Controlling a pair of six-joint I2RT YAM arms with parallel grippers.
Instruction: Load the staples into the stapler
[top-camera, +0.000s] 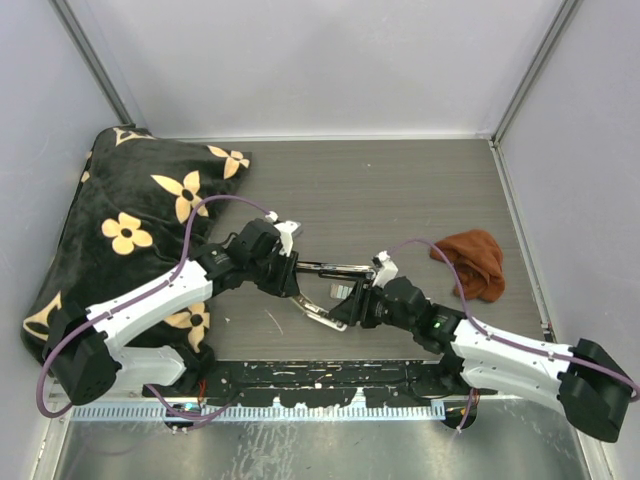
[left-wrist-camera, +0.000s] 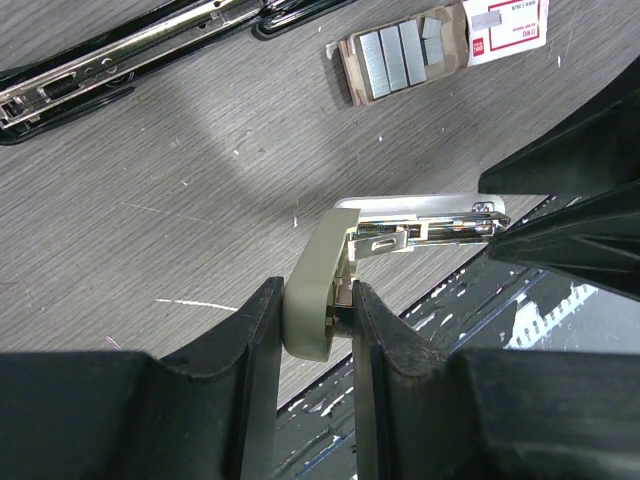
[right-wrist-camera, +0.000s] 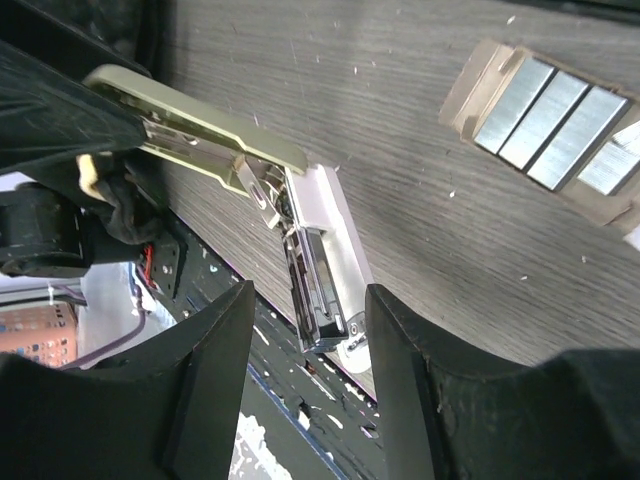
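A small stapler with a pale green cover (left-wrist-camera: 318, 290) and white base (right-wrist-camera: 330, 220) is swung open above the table's front. My left gripper is shut on the cover's end. At the other end, my right gripper has its fingers around the front of the metal magazine (right-wrist-camera: 314, 285) and base, apparently shut on it. Whether staples lie inside the magazine, I cannot tell. Silver staple strips (right-wrist-camera: 548, 120) sit in an open cardboard box (left-wrist-camera: 352, 72) on the table, just behind the stapler.
A longer black and metal stapler (left-wrist-camera: 130, 62) lies opened out behind the box. To the right is a crumpled brown cloth (top-camera: 472, 265), and a dark flowered cushion (top-camera: 130, 220) fills the left. The table's back half (top-camera: 370, 190) is clear.
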